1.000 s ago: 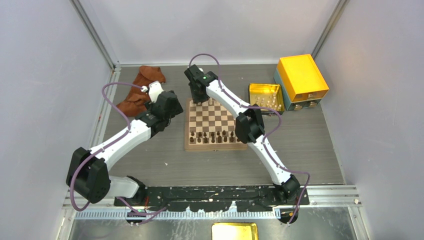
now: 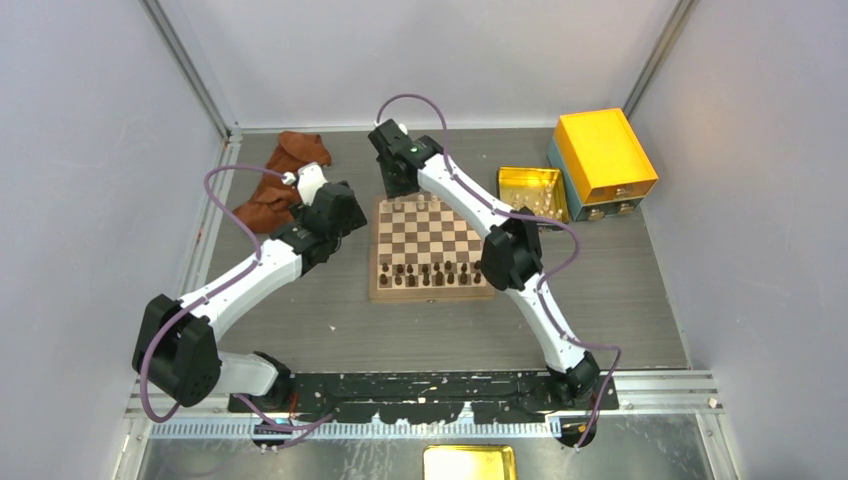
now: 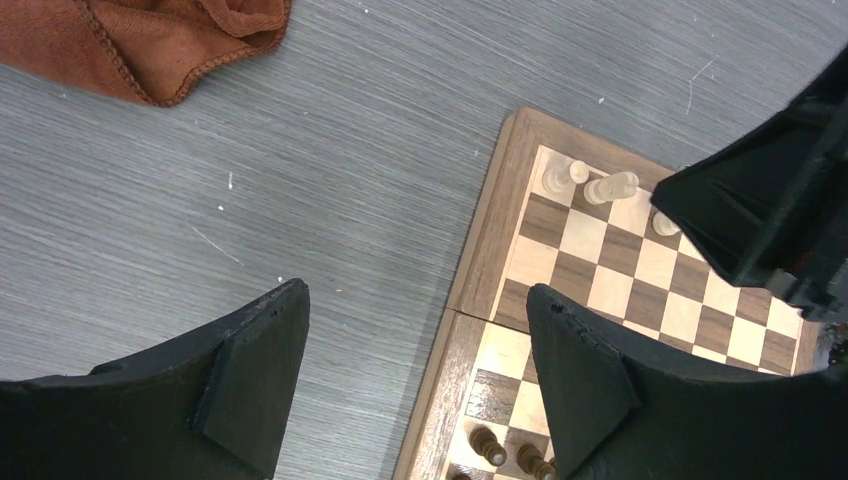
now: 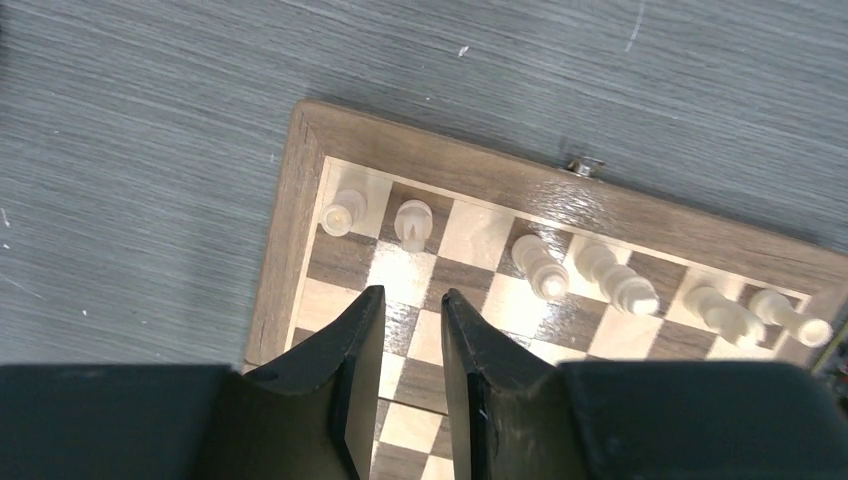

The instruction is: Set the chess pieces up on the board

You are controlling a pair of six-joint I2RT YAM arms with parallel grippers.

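Observation:
The wooden chessboard (image 2: 425, 240) lies mid-table, dark pieces (image 2: 430, 275) in two rows on its near side. Pale pieces stand along its far edge. In the right wrist view a pale rook-like piece (image 4: 343, 212) occupies the corner square, and a slant-topped pale piece (image 4: 413, 226) is upright on the dark square beside it. The light square after that is bare; several more pale pieces (image 4: 617, 280) follow. My right gripper hangs above the board, its fingers slightly apart and empty. Left of the board, my left gripper is wide open, holding nothing.
At the right, a yellow tray (image 2: 507, 178) holds more pale pieces, beside a yellow-topped drawer box (image 2: 605, 150). A brown cloth (image 2: 280, 190) lies at the back left. Table left of the board is bare. The right arm reaches across the board's right side.
My right gripper has risen and moved back from the slant-topped piece, which stands free on its square. The left arm has stayed put.

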